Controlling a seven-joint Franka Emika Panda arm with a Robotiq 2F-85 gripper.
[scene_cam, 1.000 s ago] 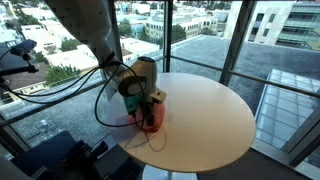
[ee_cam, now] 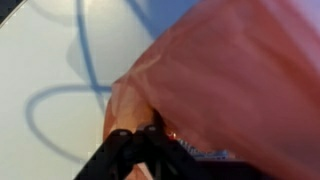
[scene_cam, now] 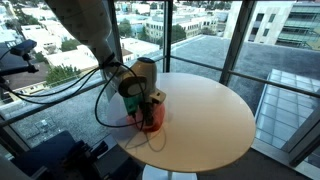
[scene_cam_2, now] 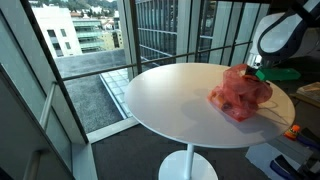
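A crumpled, translucent red plastic bag stands on the white round table near its edge, beneath the arm. My gripper is down at the bag, its dark fingers pressed among the folds, shut on the red plastic. In the wrist view the bag covers most of the right side and hides part of the fingers. A small pale, patterned patch shows inside the bag's opening, too blurred to name. From exterior view 1, the arm and its cables hide much of the bag.
The white table is bare apart from the bag, with wide free room away from the arm. Loose black cables loop beside the arm. Windows surround the table's far side.
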